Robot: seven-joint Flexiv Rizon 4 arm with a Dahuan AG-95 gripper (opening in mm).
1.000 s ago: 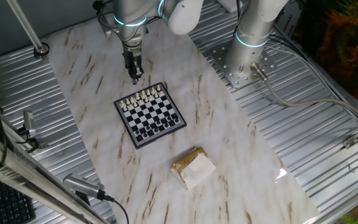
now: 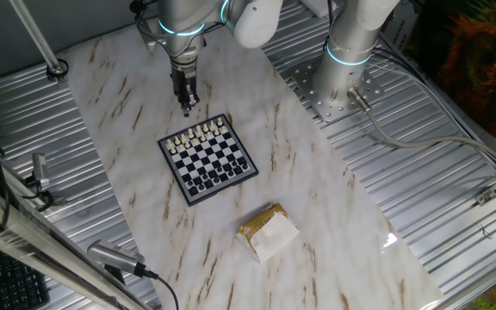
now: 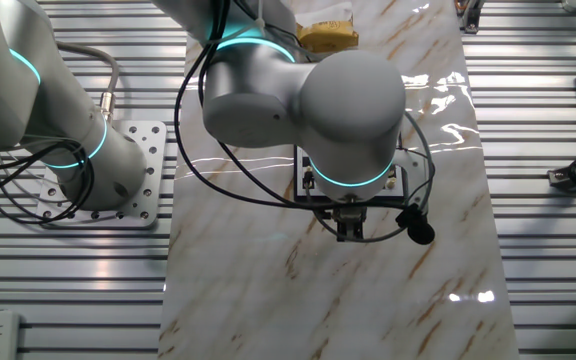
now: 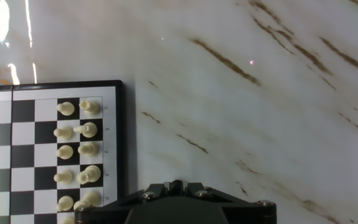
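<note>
A small chessboard [image 2: 208, 158] lies flat on the marble-patterned table, with a dark frame and pieces lined up along two opposite sides. White pieces [image 2: 195, 135] stand on the side closer to my gripper [image 2: 187, 110], and black pieces [image 2: 218, 178] on the far side. My gripper hangs above the table just off the white side, pointing down. In the wrist view, the white pieces [image 4: 88, 129] fill two columns at the board's right edge. At the bottom of that view, the gripper's fingers [image 4: 159, 190] are drawn together, with nothing visible between them.
Past the black side lies a gold packet [image 2: 263, 222] with a white flap. In exterior view 2 my arm [image 3: 338, 110] covers most of the board. Bare table [image 2: 127, 95] surrounds the board. A grey column [image 2: 344, 69] stands on a perforated plate beside the table.
</note>
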